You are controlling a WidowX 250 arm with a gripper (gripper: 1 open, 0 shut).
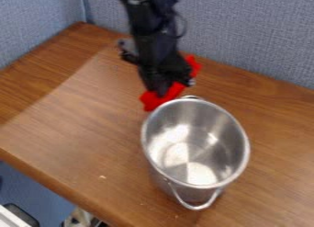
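Observation:
My black gripper (164,84) is over the table behind a steel pot (196,153), blurred, with red pieces (186,67) around its fingertips. Whether it is shut on the red object is unclear. The pot stands upright near the front edge, its wire handle hanging at the front.
The wooden table (73,120) has free room to the left and right of the pot. A grey padded wall (258,38) runs along the back. The table edge drops away at the front left.

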